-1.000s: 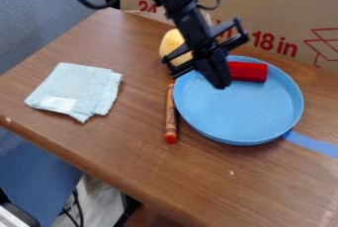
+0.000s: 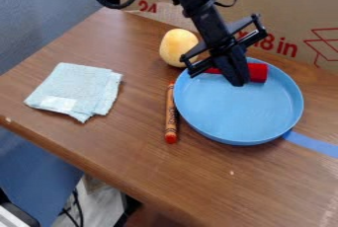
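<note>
The black gripper [image 2: 227, 65] hangs low over the back of a blue plate [image 2: 238, 113], directly in front of a red object [image 2: 258, 72] on that plate, which it partly hides. Whether its fingers are open or hold anything is unclear. An orange marker-like stick [image 2: 171, 113] lies upright in the view just left of the plate. A yellow round fruit-like thing [image 2: 177, 45] sits behind, to the upper left of the plate.
A folded pale blue cloth [image 2: 77, 90] lies on the left of the wooden table [image 2: 126, 167]. A cardboard box [image 2: 297, 14] stands at the back. Blue tape [image 2: 314, 144] runs right of the plate.
The gripper has moved right from over the plate's left part about a second ago, and is now in front of the red object.
</note>
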